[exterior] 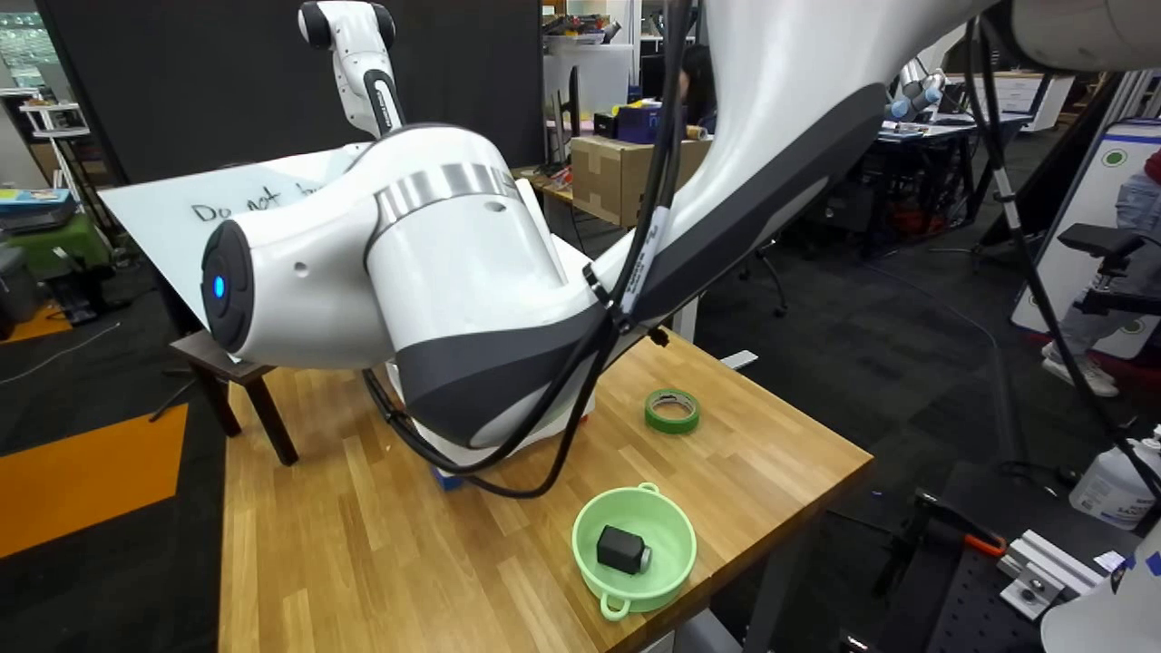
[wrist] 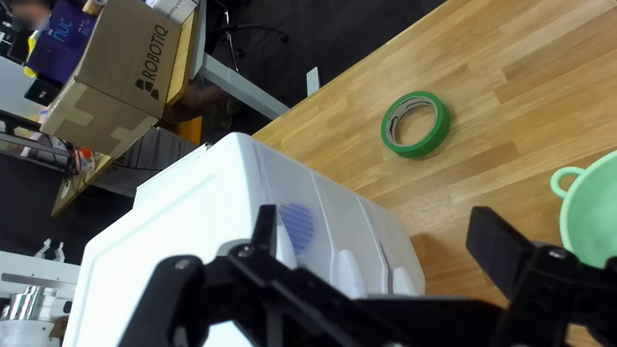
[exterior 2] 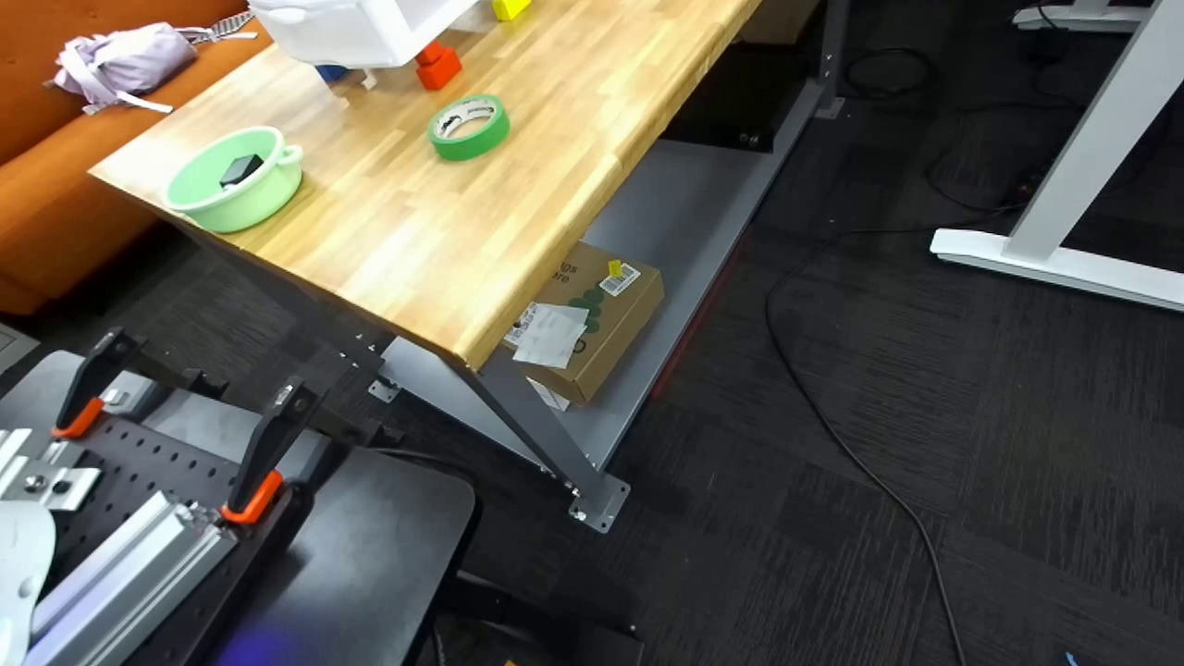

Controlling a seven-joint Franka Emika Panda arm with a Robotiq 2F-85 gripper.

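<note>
In the wrist view my gripper is open, its two black fingers wide apart with nothing held between them. Beyond and below it stands a white plastic bin (wrist: 191, 214), its side wall showing in the gap. A roll of green tape (wrist: 443, 124) lies flat on the wooden table, clear of the fingers. The light green bowl (wrist: 596, 214) is partly cut off at the right edge of that view. From the first exterior view, a black block-like object (exterior: 621, 550) rests inside the bowl; the arm hides the gripper there.
In the second exterior view, a red block (exterior 2: 438, 68) and a yellow block (exterior 2: 511, 9) sit by the white bin (exterior 2: 366, 33). The wooden table (exterior 2: 444, 255) is bare toward its near corner. A cardboard box (exterior: 609, 180) stands behind the table.
</note>
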